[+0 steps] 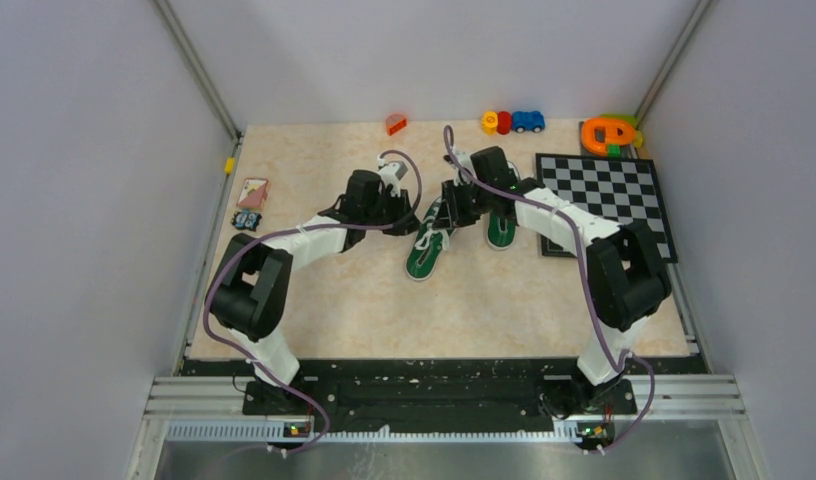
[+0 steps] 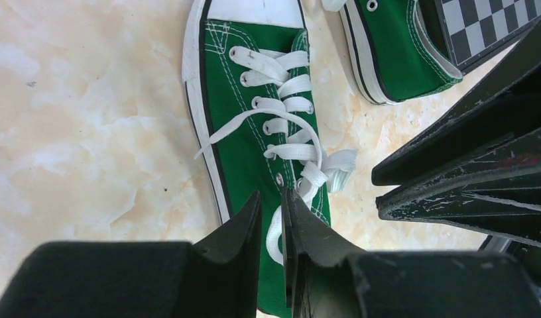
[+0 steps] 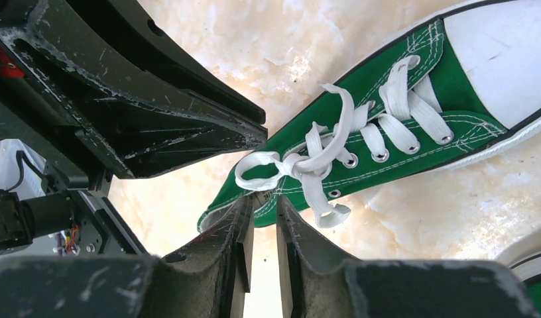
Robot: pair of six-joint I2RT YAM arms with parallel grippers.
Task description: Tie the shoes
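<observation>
A green low shoe [image 1: 421, 263] with a white toe lies on the table between my two arms. Its white laces meet in a knot [image 3: 294, 164] with a small loop [image 3: 257, 159] beside it; one loose end [image 2: 229, 124] lies across the shoe's side. My left gripper hovers over the heel half, fingers parted by a narrow gap through which a curve of lace shows; no grip on it is visible. Close to the knot, my right gripper also has a gap between its fingers, nothing clamped there. A second green shoe [image 1: 500, 234] lies to the right, partly under the right arm.
A checkered board [image 1: 606, 190] occupies the right side. Toys line the back, among them a blue car [image 1: 527, 121] and an orange ring toy [image 1: 606, 133]. The table's front area is clear. Both grippers are very close together.
</observation>
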